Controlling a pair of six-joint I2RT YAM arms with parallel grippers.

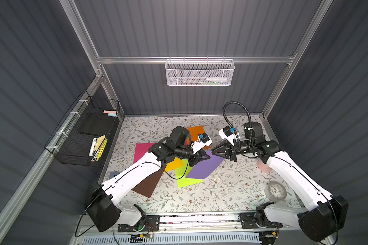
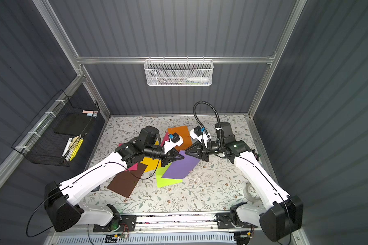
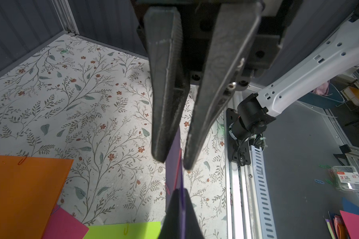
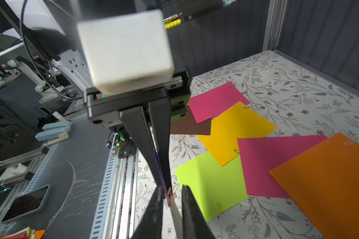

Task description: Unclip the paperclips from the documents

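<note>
A purple sheet point(image 1: 204, 167) hangs upright from my left gripper point(image 2: 179, 156), which is shut on it. In the left wrist view it appears edge-on, with a red paperclip point(image 3: 177, 167) along it. My right gripper point(image 1: 216, 152) is at the sheet's upper edge, part open, its fingertips beside the red clip; contact cannot be judged. Other paperclips sit on the orange sheet point(image 4: 319, 183), the yellow sheet point(image 4: 235, 127) and the lime sheet point(image 4: 211, 183) lying on the table.
Pink and brown sheets point(image 2: 122, 183) lie at the left. A tape roll point(image 1: 275, 190) is at the front right. A black wire basket point(image 1: 81, 134) hangs on the left wall, a white one point(image 1: 199, 73) at the back.
</note>
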